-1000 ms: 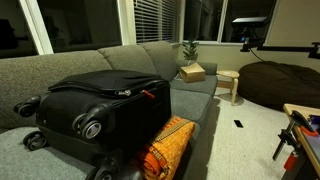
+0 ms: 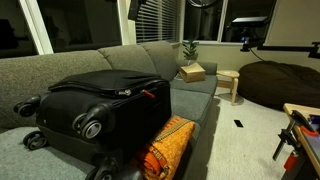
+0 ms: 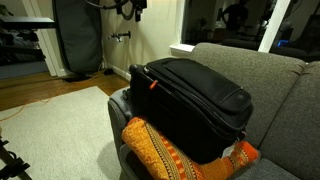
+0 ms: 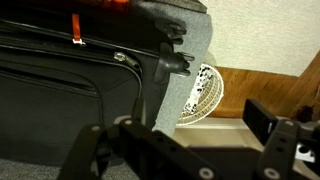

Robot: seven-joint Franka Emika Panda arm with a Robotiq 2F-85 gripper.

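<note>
A black suitcase [image 2: 135, 95] with wheels lies on the grey sofa, and it shows from the other side in exterior view 2 [image 3: 190, 85]. In the wrist view the suitcase [image 4: 40, 120] fills the left, with its zipper and a small orange tag [image 4: 76, 28]. A patterned orange cloth [image 3: 160, 155] rests against the suitcase on the sofa. My gripper is open, its black fingers wide apart and nothing seen between them. High above the suitcase, the gripper [image 3: 131, 12] hangs at the top of exterior view 2, clear of it.
Farther along the sofa [image 2: 195, 83] sit a cardboard box [image 2: 192, 73] and a potted plant [image 2: 190, 50]. A small round wooden stool [image 2: 228, 80] and a dark beanbag [image 2: 275, 85] stand beyond. Carpet [image 2: 235, 145] lies open beside the sofa, with a small dark object on it.
Part of my arm and gripper has come into view at the top of exterior view 1, above the sofa. The suitcase and cloth have not moved.
</note>
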